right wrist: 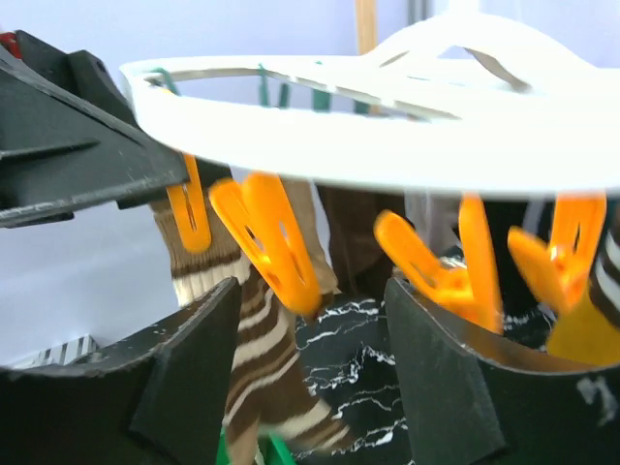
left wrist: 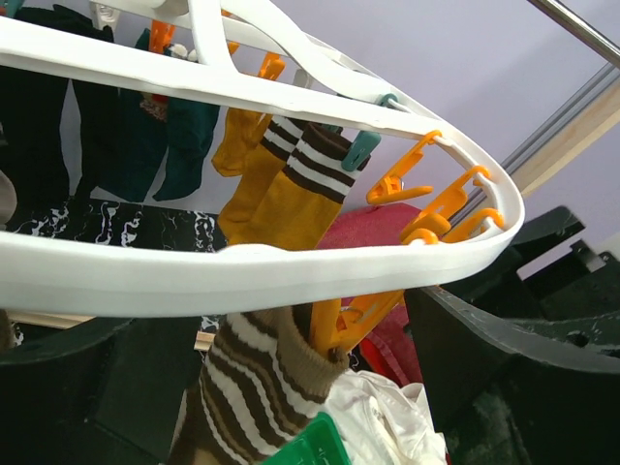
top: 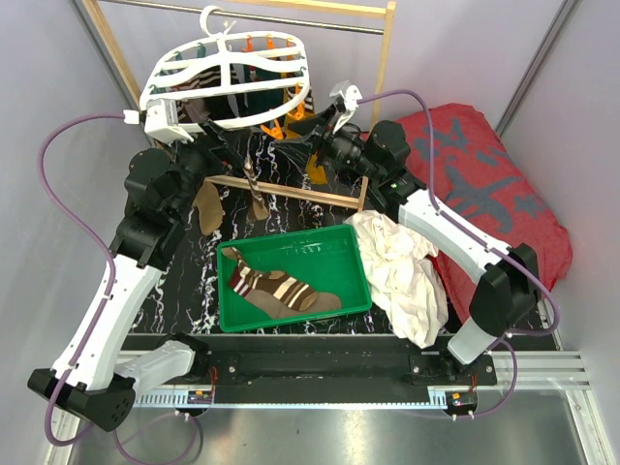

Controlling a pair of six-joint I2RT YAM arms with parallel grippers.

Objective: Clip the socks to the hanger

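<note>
A brown striped sock (left wrist: 254, 387) hangs beneath the near rim of the white hanger (top: 218, 73), its cuff at an orange clip (left wrist: 351, 320). In the right wrist view this sock (right wrist: 263, 339) dangles freely below, and the black fingers of the left gripper stand beside its clip. My left gripper (top: 232, 147) is open at the rim, with the sock showing between its spread fingers. My right gripper (top: 291, 145) is also open, just right of the sock, with empty orange clips (right wrist: 271, 232) beyond its fingers. Another striped sock (top: 281, 291) lies in the green tray (top: 334, 242).
Mustard striped socks (left wrist: 291, 184) and dark teal ones (left wrist: 184, 136) hang farther back on the hanger. A wooden frame (top: 291, 194) stands behind. White cloth (top: 399, 276) and a red cushion (top: 484, 194) occupy the right side.
</note>
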